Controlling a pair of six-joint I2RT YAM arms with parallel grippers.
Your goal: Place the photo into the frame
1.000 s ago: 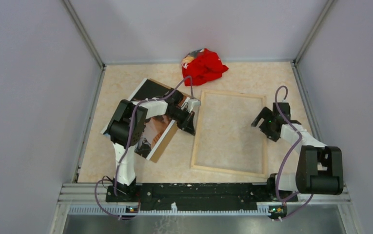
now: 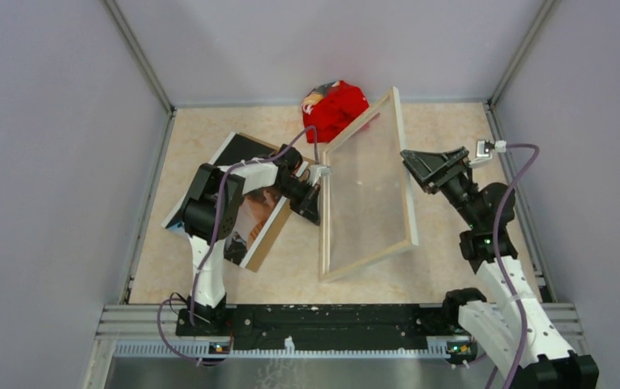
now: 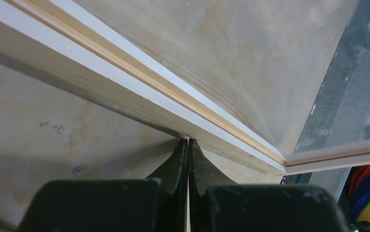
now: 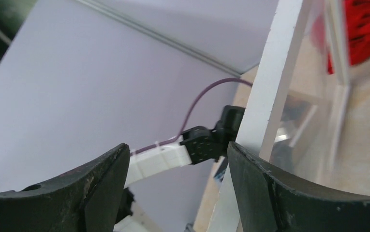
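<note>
The wooden frame (image 2: 408,212) with its clear pane stands tilted, its right side raised off the table and its left side low. Against the low left side my left gripper is shut, its fingertips at the lower edge of the wood and nothing showing between them. At the raised side is my right gripper, open; the white edge passes behind its right-hand finger (image 4: 250,169), and contact is hard to tell. The photo (image 2: 253,212) lies on the left of the table over a brown board (image 2: 267,237), partly hidden by my left arm.
A bunched red cloth (image 2: 337,109) lies behind the frame, close to its far end. Bare table shows to the right beneath the raised side (image 2: 440,235) and in front of the photo board.
The frame lay flat; its right side has since risen and swung leftward. My right gripper moved up and left with that side. The left arm stayed almost still.
</note>
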